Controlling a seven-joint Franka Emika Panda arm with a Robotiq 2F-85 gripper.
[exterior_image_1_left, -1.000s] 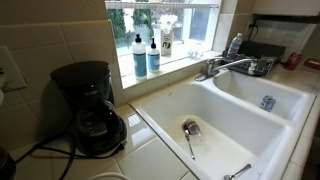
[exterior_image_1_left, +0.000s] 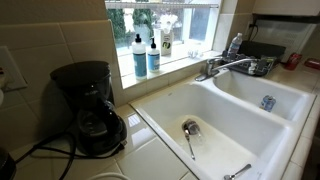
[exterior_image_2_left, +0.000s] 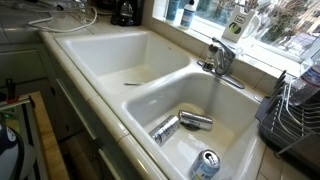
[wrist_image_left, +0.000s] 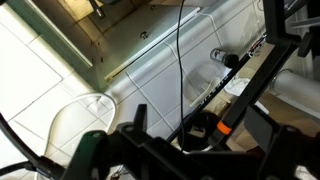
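Between the two black fingers of my gripper in the wrist view there is a wide gap; it stands open and nothing shows held. Below it lies a white-tiled counter (wrist_image_left: 145, 88). In exterior view 1 a metallic cup-like item (exterior_image_1_left: 191, 128) and a spoon-like utensil (exterior_image_1_left: 191, 147) rest in the near sink basin (exterior_image_1_left: 165, 105). Another utensil (exterior_image_1_left: 238, 172) lies nearer the front. Exterior view 2 shows cans (exterior_image_2_left: 195, 120) lying in the other basin, with a further can (exterior_image_2_left: 206, 164) at its front. My gripper cannot be made out in either exterior view.
A black coffee maker (exterior_image_1_left: 90, 108) stands on the counter left of the sink, its cord trailing. Soap bottles (exterior_image_1_left: 139, 56) line the windowsill. The faucet (exterior_image_1_left: 230, 65) reaches over the sink's back. A dark dish rack (exterior_image_2_left: 290, 120) stands at the right.
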